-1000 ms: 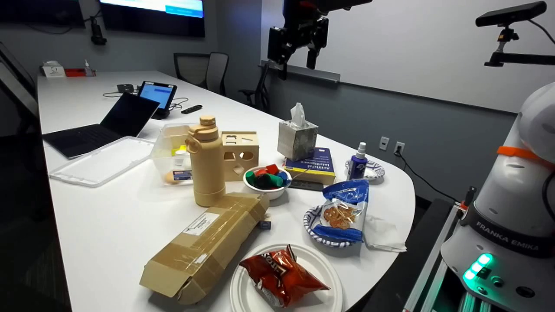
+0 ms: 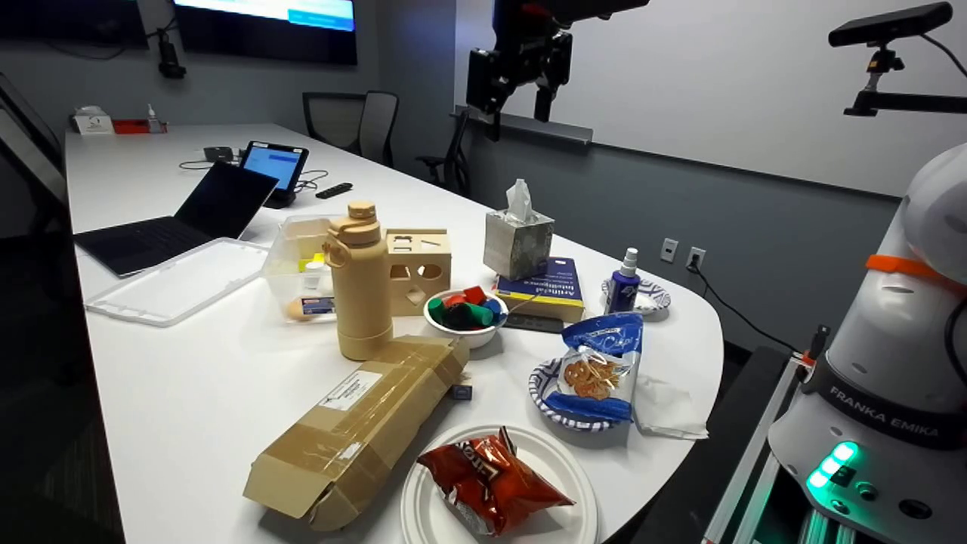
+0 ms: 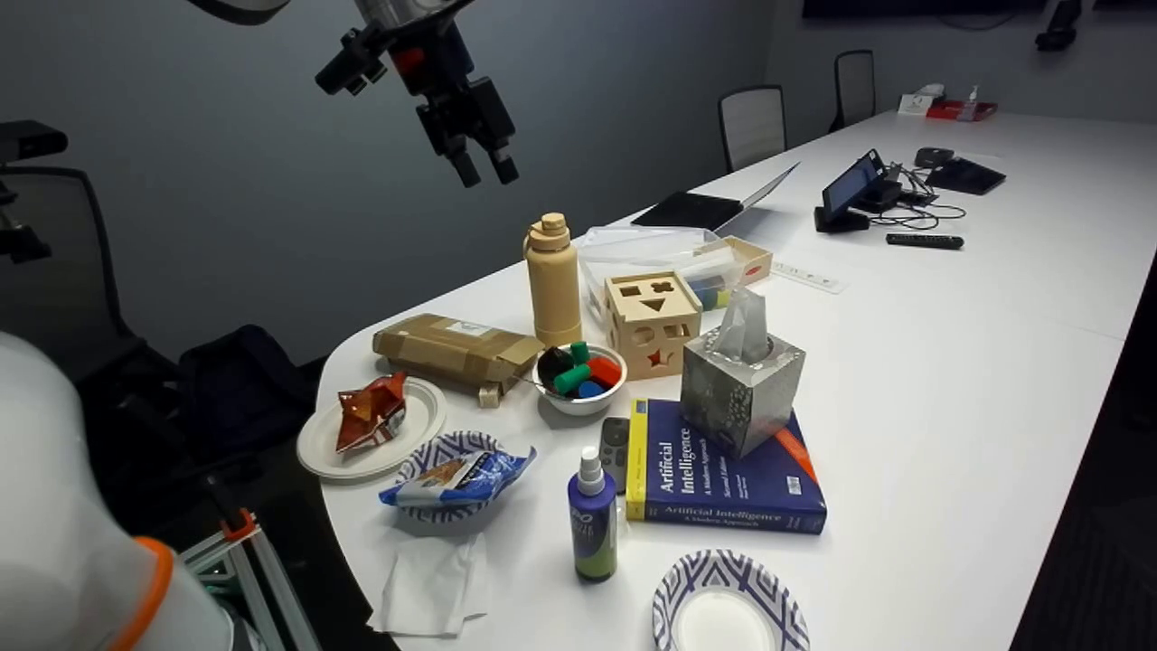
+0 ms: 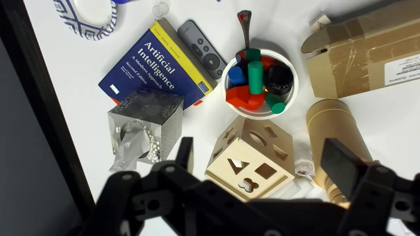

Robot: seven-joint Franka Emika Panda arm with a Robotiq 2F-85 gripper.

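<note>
High over the table hangs my gripper (image 3: 485, 177), its two fingers apart and nothing between them. Looking down in the wrist view, the wooden shape-sorter cube (image 4: 252, 157) lies below and between the fingers, well out of contact. Beside it a white bowl (image 4: 292, 100) holds several coloured blocks, among them a green cylinder (image 4: 256, 76), plus a black round object (image 4: 278, 78) and a spoon (image 4: 244, 27) leaning out over the rim. A silvery tissue box (image 4: 147, 122) rests on the blue Artificial Intelligence book (image 4: 137, 65), with a tissue sticking up.
A tall tan bottle (image 2: 364, 290) stands near a cardboard box (image 2: 363, 426) and a clear bin (image 3: 640, 248). Toward the robot are a red chip bag (image 2: 494, 480) on a plate, a blue snack bag (image 2: 594, 367) and a spray bottle (image 3: 592, 515). The white table (image 3: 922, 391) beyond the book holds a remote, a tablet, cables and a laptop.
</note>
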